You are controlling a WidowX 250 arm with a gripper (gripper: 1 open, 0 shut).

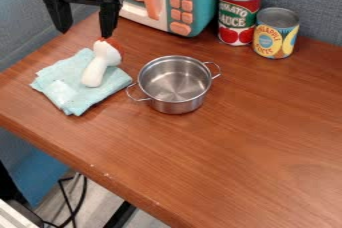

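Observation:
My black gripper (pixel 83 17) hangs at the top left of the camera view, open, its two fingers apart with nothing between them. Below it a white object with a red tip (pixel 98 65), like a toy mushroom or bottle, lies on a folded pale blue cloth (pixel 64 92). A steel pot (pixel 175 85) with two wire handles stands just right of the cloth.
A teal toy microwave (pixel 190 7) stands at the back, with a tomato sauce can (pixel 238 15) and a yellow can (pixel 275 34) to its right. The right and front of the wooden table (pixel 247 147) are clear. Cables lie on the floor at lower left.

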